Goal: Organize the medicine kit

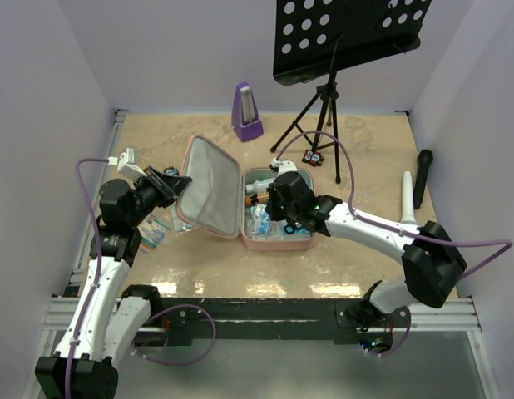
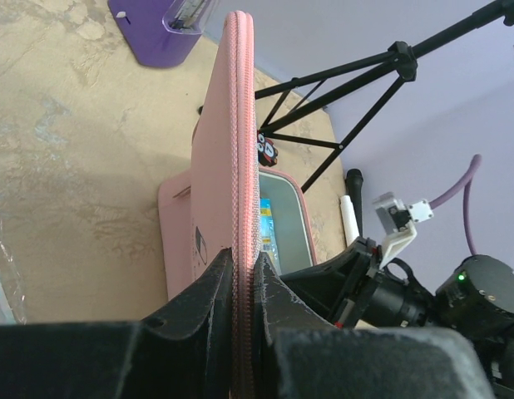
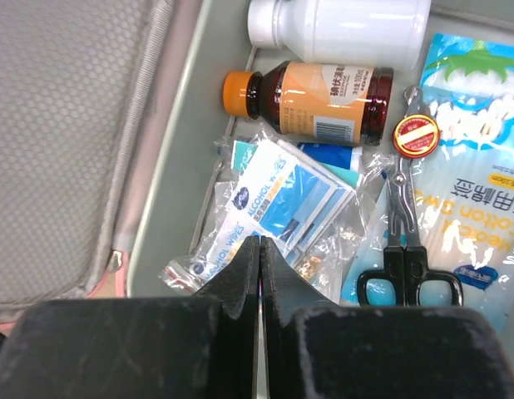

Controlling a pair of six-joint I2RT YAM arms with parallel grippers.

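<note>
The pink medicine kit point(image 1: 278, 244) stands open on the table. Its lid point(image 1: 211, 187) is tilted up on the left, and my left gripper is shut on the lid's zippered edge. Inside lie a white bottle point(image 3: 348, 29), a brown bottle with orange cap point(image 3: 328, 100), a clear bag of alcohol wipes point(image 3: 278, 204), scissors point(image 3: 404, 212), a small red round tin point(image 3: 416, 135) and a cotton swab pack point(image 3: 481, 179). Above the wipes, my right gripper is shut with nothing between its fingers; the wipes bag lies beneath, outside them.
Behind the kit stand a purple metronome point(image 1: 246, 115) and a black music stand point(image 1: 329, 100). A microphone point(image 1: 422, 179) and a white tube point(image 1: 407, 198) lie at the right. Packets point(image 1: 152, 233) rest by the left arm. Front table is clear.
</note>
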